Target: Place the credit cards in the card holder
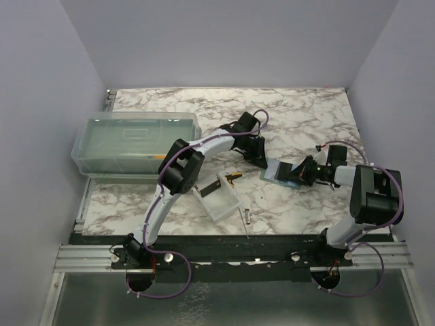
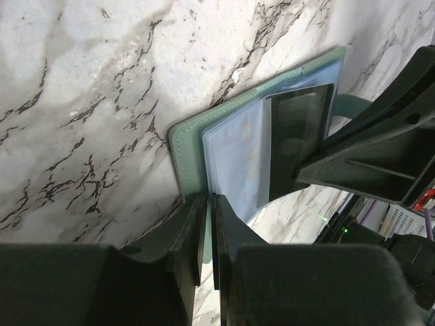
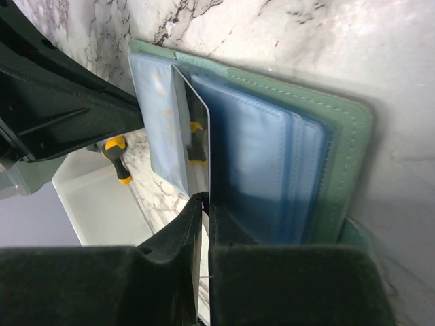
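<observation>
The green card holder (image 2: 189,151) lies open on the marble table, with clear bluish sleeves (image 3: 251,146) inside. My left gripper is shut on the holder's near left edge, apparently pinching the sleeve's border. A dark glossy card (image 2: 293,132) stands tilted across the middle of the holder, its lower side against the left sleeve. In the right wrist view the card (image 3: 192,139) is seen nearly edge-on. At its near edge is my right gripper, fingertips close together; whether they grip the card cannot be told.
Left of the holder stands a white box (image 1: 219,202) with a dark item (image 1: 211,188) inside and a yellow-black screwdriver (image 3: 117,157) beside it. A large lidded bin (image 1: 136,144) fills the table's left. Marble behind the holder is clear.
</observation>
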